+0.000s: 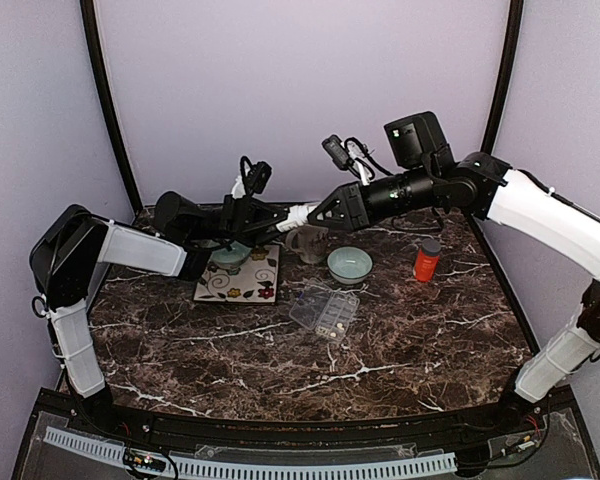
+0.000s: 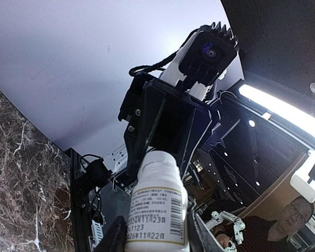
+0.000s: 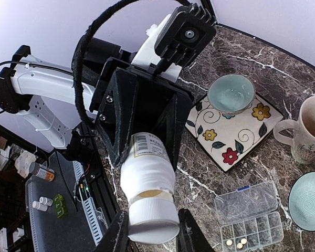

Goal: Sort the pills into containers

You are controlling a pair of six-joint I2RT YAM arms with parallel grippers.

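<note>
A white pill bottle (image 1: 299, 217) with a printed label is held in the air between my two arms. My left gripper is shut on its body, the label facing the left wrist camera. At the bottle's neck end, my right gripper is shut on the white ribbed cap (image 3: 153, 212). A beige band shows between cap and bottle in the right wrist view; whether the threads are engaged cannot be told. Below on the table lies a clear compartment box (image 3: 252, 231), lid open, with a few pale pills (image 3: 229, 242) in its compartments.
A pale green bowl (image 1: 350, 264) stands behind the box, near a mug (image 3: 308, 128). Another bowl (image 3: 231, 94) sits on the flowered tray (image 3: 230, 156) at the back left. To the right stands a red-orange bottle (image 1: 426, 263) with a dark cap. The table's front is clear.
</note>
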